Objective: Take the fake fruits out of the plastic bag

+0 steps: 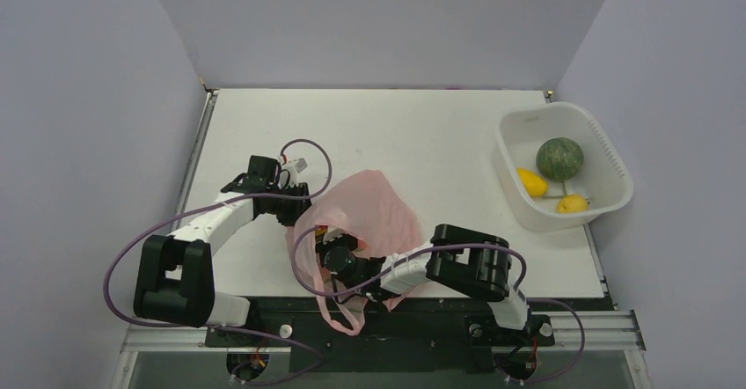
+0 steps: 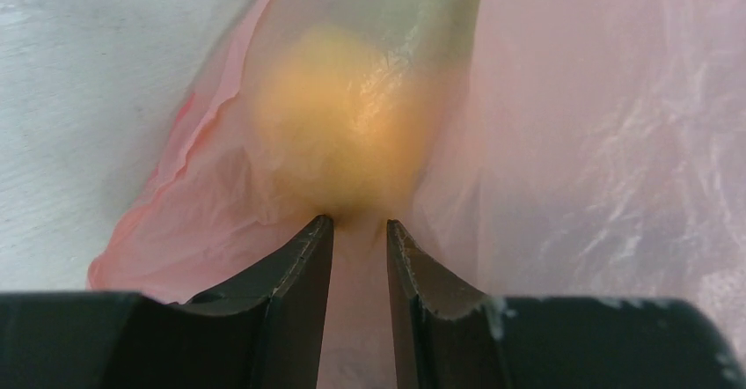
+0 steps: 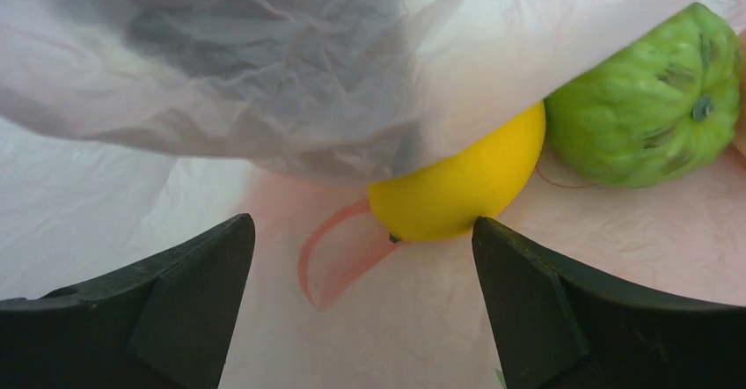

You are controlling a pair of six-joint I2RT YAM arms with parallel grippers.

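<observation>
The pink translucent plastic bag [image 1: 387, 204] lies crumpled at the front middle of the table. Inside it, the right wrist view shows a yellow fruit [image 3: 471, 182], partly covered by a fold of film, and a green ribbed fruit [image 3: 647, 99] beside it. My right gripper is open within the bag, its right fingertip close to the yellow fruit. My left gripper meets the outside of the bag on the left, its fingers parted by a narrow gap. A blurred yellow-orange shape shows through the film ahead of them.
At the back right stands a white bin [image 1: 515, 165] holding a dark green round fruit [image 1: 559, 158] and two yellow ones. The table [image 1: 440, 134] is clear behind the bag and between it and the bin.
</observation>
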